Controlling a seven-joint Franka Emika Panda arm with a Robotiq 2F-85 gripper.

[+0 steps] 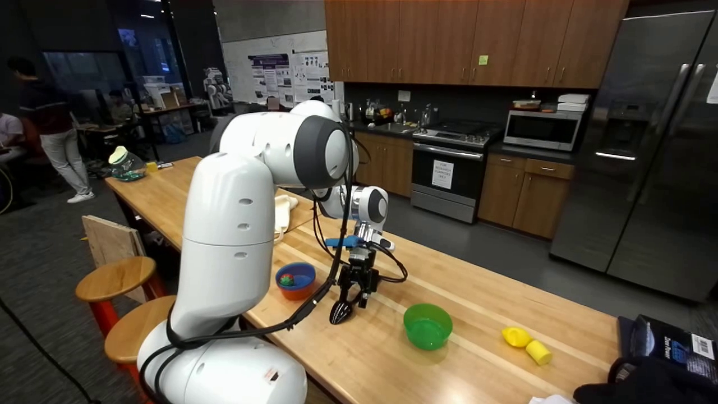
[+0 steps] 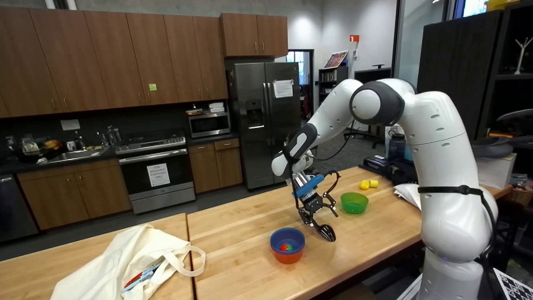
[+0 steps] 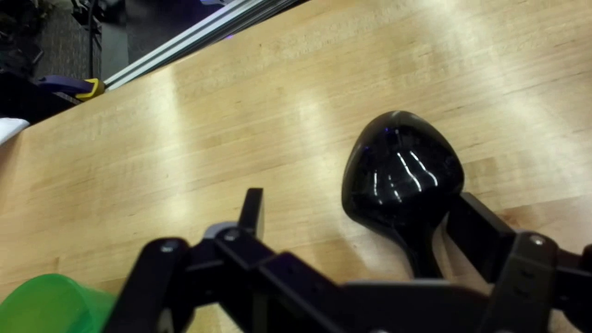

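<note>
A black spoon-like utensil [image 3: 402,172] shows its glossy rounded head in the wrist view, while the far part of its handle is hidden behind the gripper. My gripper stands open around the neck of the utensil. The right finger is right against it or very near; a wide gap lies on the left side. In exterior view 1 the glossy black head [image 1: 340,312] is just in front of the gripper [image 1: 354,297], on the table. From the other side, the utensil [image 2: 327,232] appears below the gripper [image 2: 323,216].
A blue bowl in an orange one [image 2: 287,244], with a strawberry-like item [image 2: 285,247] inside, stands beside the gripper. Across from it are a green bowl [image 1: 428,327] and yellow objects [image 1: 516,336]. A cream cloth bag [image 2: 120,265] lies farther off. Bare table surrounds the bowls.
</note>
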